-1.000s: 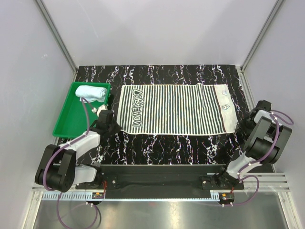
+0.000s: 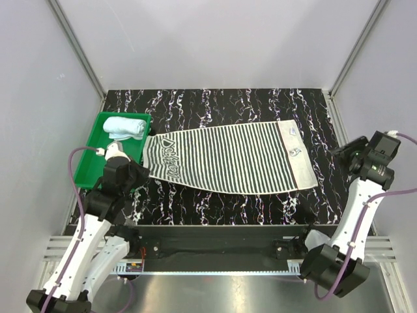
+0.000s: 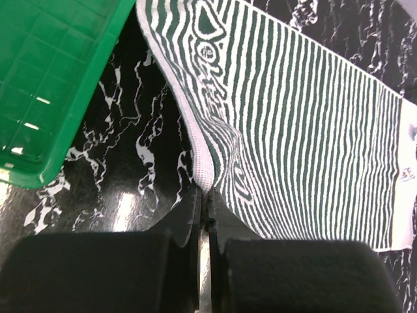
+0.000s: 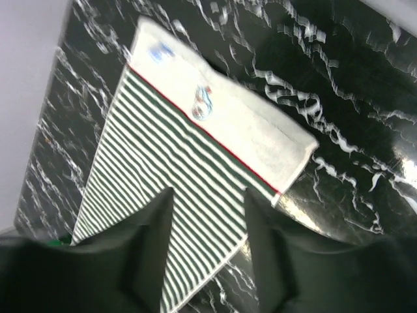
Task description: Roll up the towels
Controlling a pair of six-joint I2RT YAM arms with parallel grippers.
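A green and white striped towel [image 2: 225,160] lies spread across the dark marbled table, its white patterned end at the right. My left gripper is shut on the towel's near-left corner, where the white hem [image 3: 189,124] gathers into folds. In the top view this gripper [image 2: 144,175] is beside the green tray. My right gripper hangs right of and above the towel, its blurred fingers [image 4: 156,228] apart with nothing between them. The towel's white end [image 4: 241,114] lies below it in the right wrist view.
A green tray [image 2: 81,171] stands at the left, with a rolled pale-blue towel [image 2: 125,126] at its far end. Bare marbled table [image 2: 234,210] shows in front of the striped towel and behind it. Grey walls close in both sides.
The towel has shifted left with my left gripper, and its near-right part has come down toward the front. My right gripper has let go of the near-right corner and risen away.
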